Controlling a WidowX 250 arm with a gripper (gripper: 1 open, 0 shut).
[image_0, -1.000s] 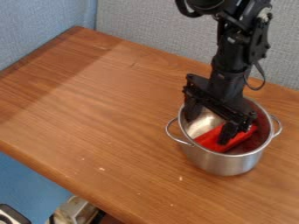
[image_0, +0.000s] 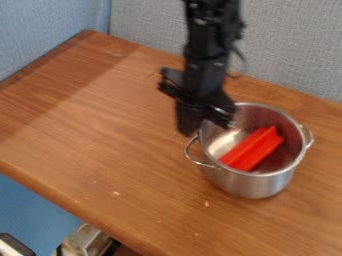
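Observation:
A steel pot (image_0: 267, 180) with wire side handles stands on the wooden table (image_0: 94, 140), right of centre. A red oblong object (image_0: 251, 148) lies inside it. The black robot gripper (image_0: 187, 120) is blurred, above and just left of the pot's rim, its fingers pointing down. Whether anything is between the fingers, and how far they stand apart, is unclear.
The table's left half and front are clear. A grey padded wall (image_0: 160, 20) runs behind it, and the table's left edge drops to a blue surface at lower left.
The gripper has risen out of the pot and moved left. The red object is now more visible inside the pot.

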